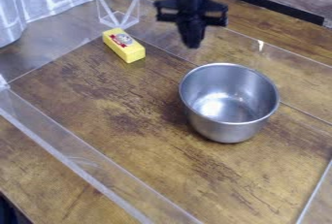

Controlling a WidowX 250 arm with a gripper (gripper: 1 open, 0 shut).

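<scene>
My dark gripper [189, 26] hangs at the top centre, raised above the table and blurred; nothing shows between its fingers, and how wide they stand is hard to make out. A yellow box [124, 45] with a printed label lies on the wooden table [116, 141], below and left of the gripper, apart from it. A large steel bowl [228, 102] sits right of centre, empty.
A clear plastic piece [118, 11] stands behind the yellow box. A pale translucent curtain or sheet [33, 15] is at the top left. Clear strips run along the table's sides. The front and middle of the table are free.
</scene>
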